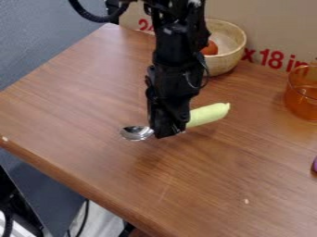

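My black gripper (169, 124) reaches down to the middle of the wooden table (111, 176), over a metal spoon (136, 132) whose bowl shows to the left of my fingers. A pale green, corn-like piece (209, 115) shows to their right; whether it is the spoon's handle or a separate thing I cannot tell. My fingertips are at the spoon, and their state is hard to make out.
A woven bowl (225, 57) holding an orange-red round item (210, 47) stands at the back. An orange transparent container (301, 97) is at the right, a purple item at the right edge. The table's left and front are clear.
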